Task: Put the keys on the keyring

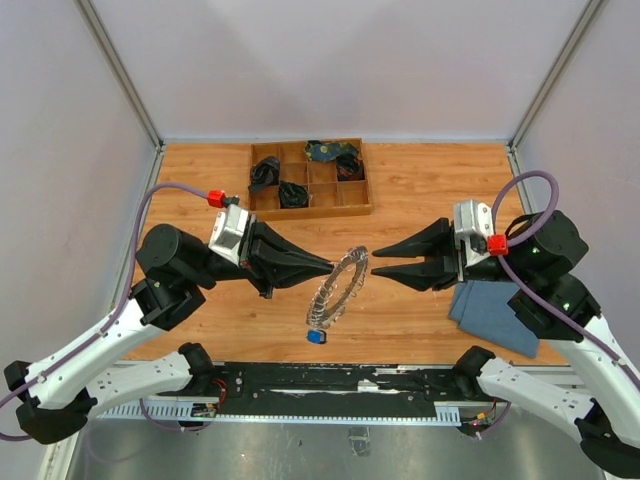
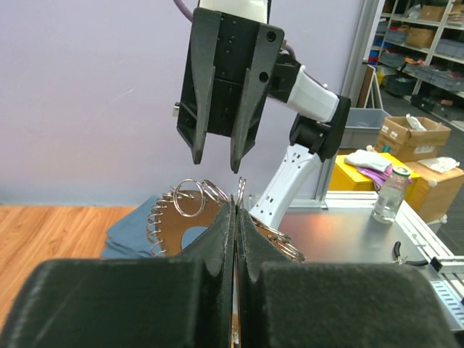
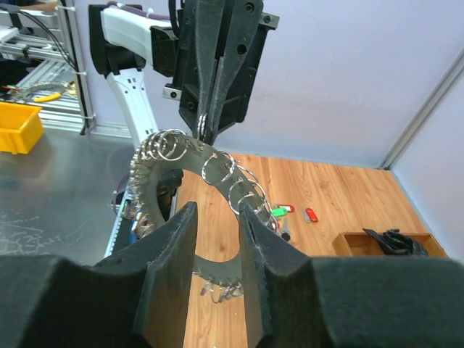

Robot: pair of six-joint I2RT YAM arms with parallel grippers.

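A round grey-brown band [image 1: 338, 286], its edge lined with several small metal rings, hangs in the air between the arms. My left gripper [image 1: 332, 266] is shut on one or more thin wire rings at its top; they poke up between the fingertips in the left wrist view. A blue piece [image 1: 317, 337] dangles at the band's low end. Just right of the band, my right gripper points at it with fingers apart and nothing held. On the table in the right wrist view lie small key-like pieces: one with a green head [image 3: 279, 212] and one red [image 3: 312, 215].
A divided wooden tray [image 1: 342, 211] with black bags stands at the back of the table. A folded blue cloth [image 1: 495, 317] lies at right, below the right arm. Bare wood surrounds the hanging band.
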